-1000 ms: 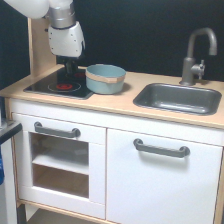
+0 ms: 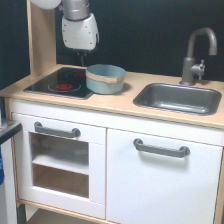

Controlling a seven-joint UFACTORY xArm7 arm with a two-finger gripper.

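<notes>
The white robot arm's gripper [image 2: 81, 52] hangs low at the back of the black cooktop [image 2: 54, 84]; its fingers, small and dark against the dark backdrop, are close by the pot's left rim. A blue-grey pot [image 2: 106, 83] with a pale band sits at the right side of the cooktop, below and right of the gripper.
To the right are a steel sink [image 2: 178, 98] and a grey tap [image 2: 192, 57]. Below are a white cabinet door [image 2: 163, 180] and an open-fronted oven [image 2: 61, 165] with handles. The wooden counter between pot and sink is clear.
The gripper has moved right, toward the space above the pot, uncovering more of the wooden post at left. The pot looks unmoved.
</notes>
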